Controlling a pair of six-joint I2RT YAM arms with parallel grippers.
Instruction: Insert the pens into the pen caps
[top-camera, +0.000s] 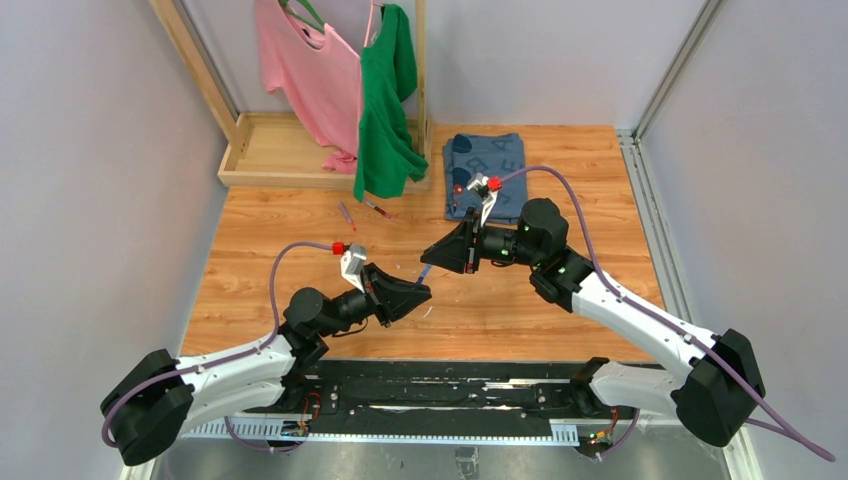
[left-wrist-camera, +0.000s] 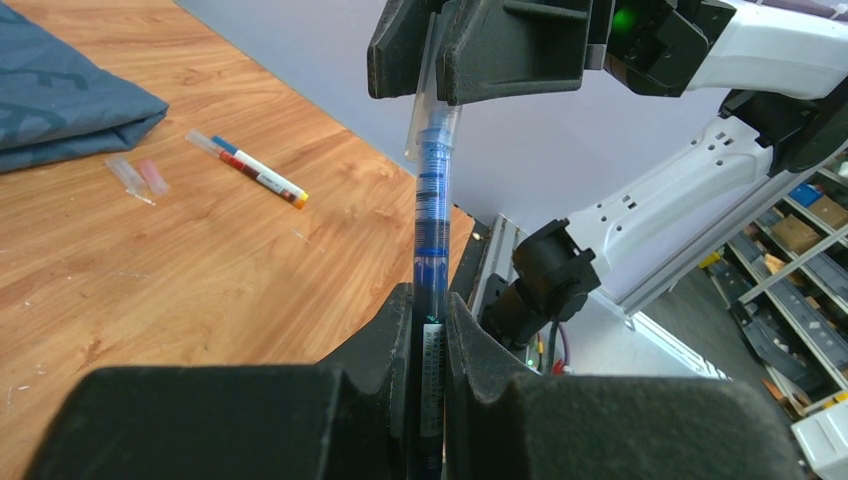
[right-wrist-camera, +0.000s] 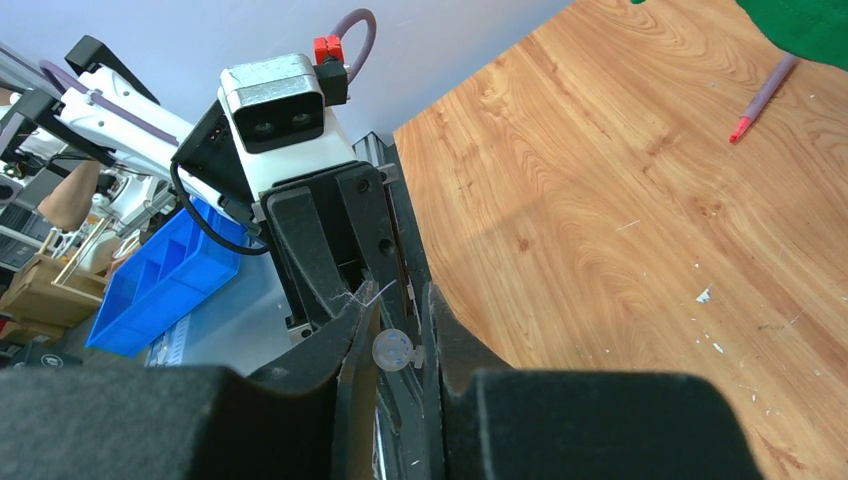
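Note:
My left gripper is shut on a blue pen (left-wrist-camera: 433, 260), held upright in the left wrist view. Above it my right gripper is shut on a clear cap (left-wrist-camera: 436, 95), and the pen's tip end reaches into the cap's lower opening. In the top view the two grippers meet over the table's middle, the pen (top-camera: 425, 275) between them. On the wood lie more pens (left-wrist-camera: 262, 173), loose caps (left-wrist-camera: 129, 176) and a purple pen with a red end (right-wrist-camera: 762, 97).
A folded blue cloth (top-camera: 485, 160) lies at the back right. A wooden rack with hanging pink and green shirts (top-camera: 390, 120) stands at the back left. The wooden table (top-camera: 250, 230) has free room around the grippers.

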